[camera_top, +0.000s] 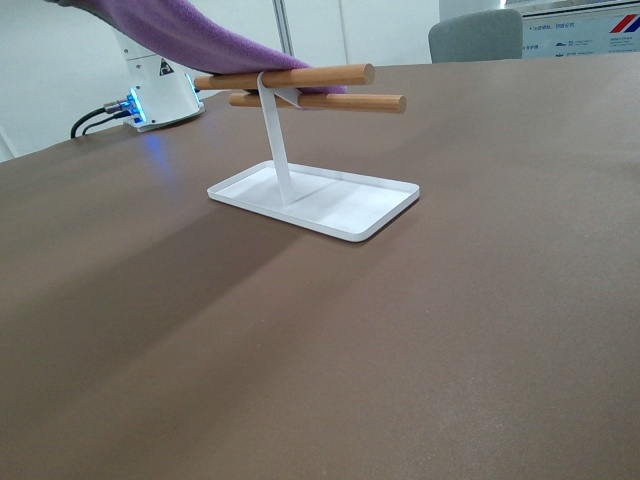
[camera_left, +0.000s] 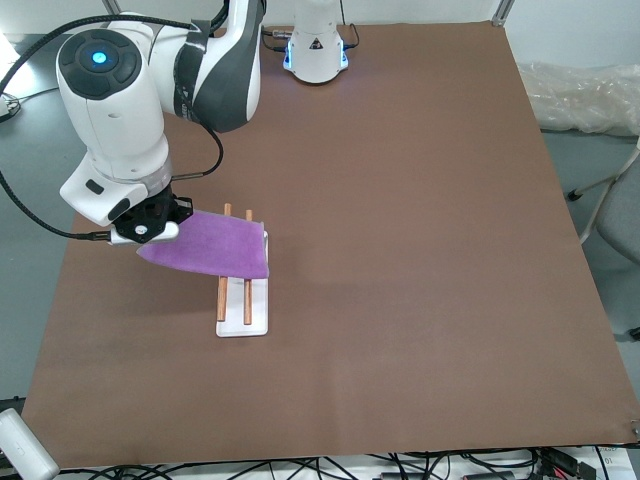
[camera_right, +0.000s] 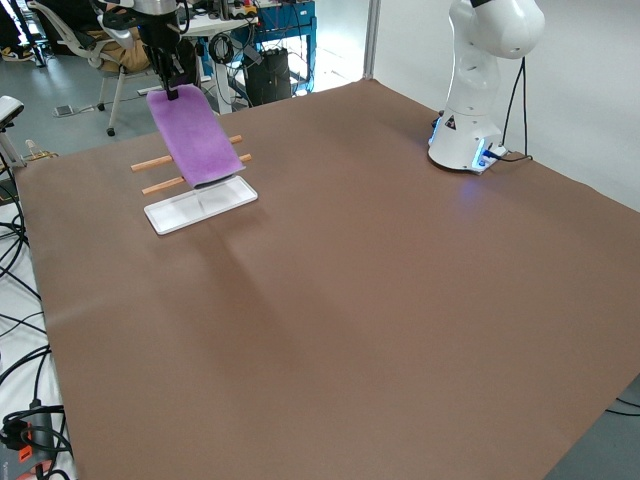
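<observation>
A purple cloth (camera_left: 203, 243) drapes over the two wooden bars (camera_top: 320, 75) of a white stand, whose tray base (camera_right: 200, 208) rests on the brown table (camera_left: 390, 250). In the right view the black gripper (camera_right: 170, 92) is at the cloth's upper end, which appears held up by it; the fingertips are hard to make out. In the top view the cloth (camera_top: 210, 45) rises from the bars out of frame to the upper left. The left view hides the fingers behind the arm's wrist and cloth.
The robot's own white base (camera_left: 315, 55) stands at the far edge of the table. The table is otherwise bare, with wide free room. Cables (camera_right: 35, 430) lie along one edge, off the table.
</observation>
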